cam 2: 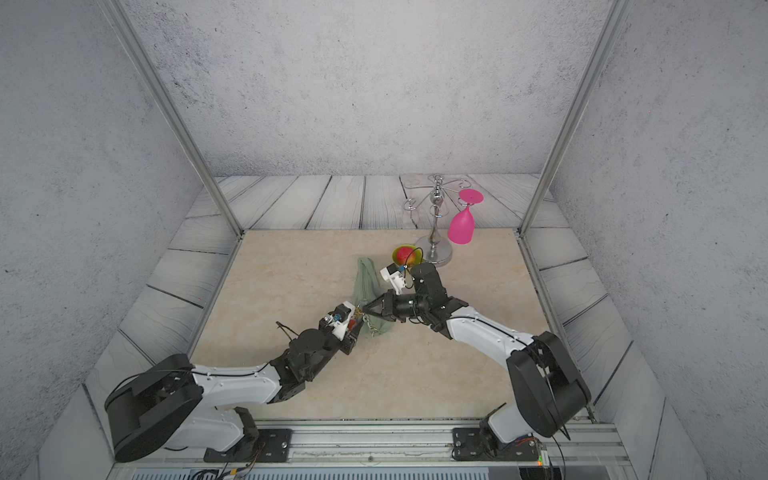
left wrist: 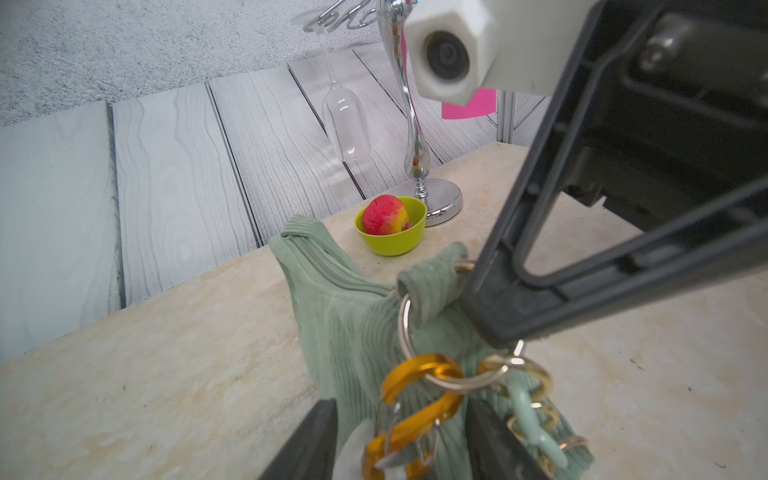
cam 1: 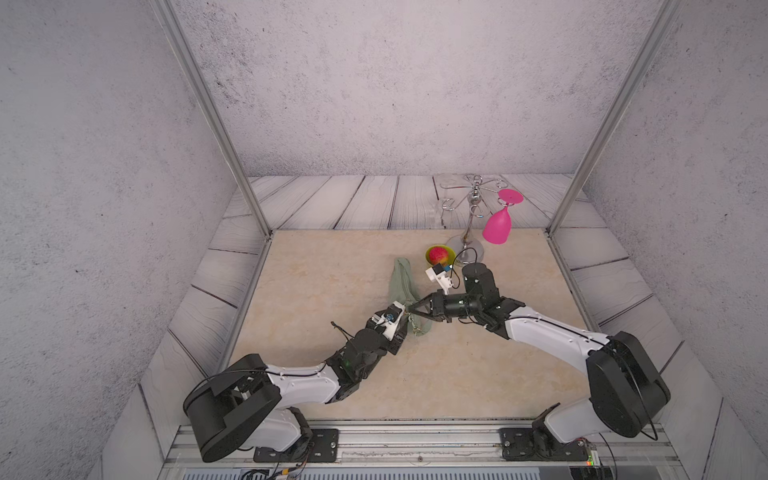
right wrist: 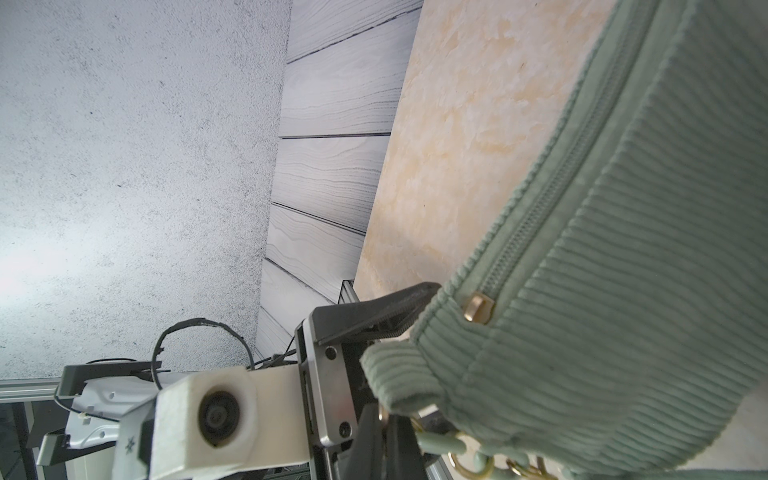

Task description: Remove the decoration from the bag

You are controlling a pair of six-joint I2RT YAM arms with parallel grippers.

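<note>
The green corduroy bag (left wrist: pixel 336 304) rests on the table, a metal ring (left wrist: pixel 406 328) on its strap loop. An orange clip (left wrist: pixel 412 424) and gold rings with a pale green piece hang from that ring. My right gripper is shut at the loop and ring; what is between its fingertips is unclear. My left gripper is part open, its blurred fingers on either side of the orange clip, close below the right gripper.
A yellow-green bowl (left wrist: pixel 388 244) with a red fruit and a metal stand (cam 1: pixel 472 248) with hanging glasses stand at the back right. The table (cam 1: pixel 312 280) is clear left of the bag.
</note>
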